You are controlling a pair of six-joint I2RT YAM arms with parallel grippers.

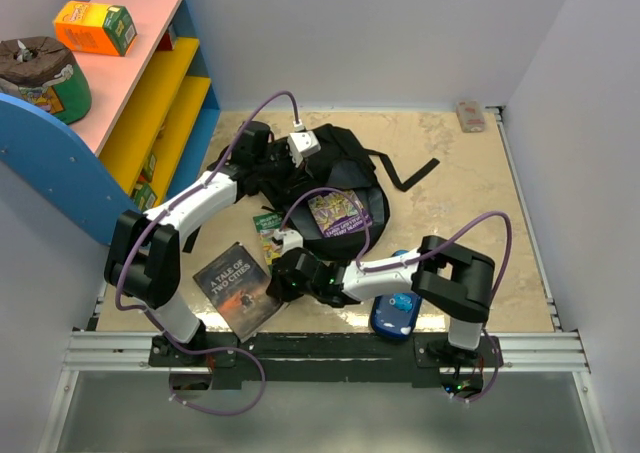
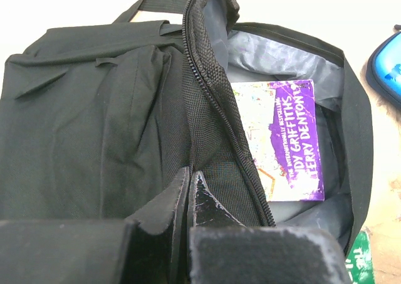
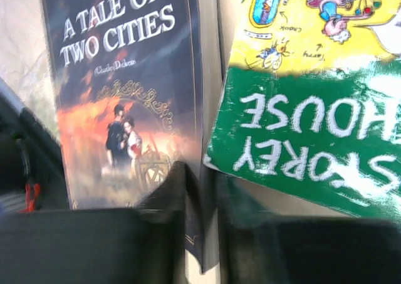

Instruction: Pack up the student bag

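Note:
The black student bag (image 1: pixel 372 178) lies with its compartment spread, a purple-and-yellow book (image 1: pixel 345 213) inside. My left gripper is shut on the mesh flap (image 2: pixel 216 118) along the bag's zip. Flat on the table at the front left is the dark book "A Tale of Two Cities" (image 1: pixel 225 285). My right gripper is low at this book's right edge, its fingers close about the page edge; whether they grip it is unclear. A green-and-yellow book (image 3: pixel 301 127) lies beside that edge, partly beneath the right arm in the top view.
A blue case (image 1: pixel 395 316) lies at the front, partly under the right arm. Shelves (image 1: pixel 160 103) stand at the left. A small box (image 1: pixel 470 116) sits at the back right, with clear table before it.

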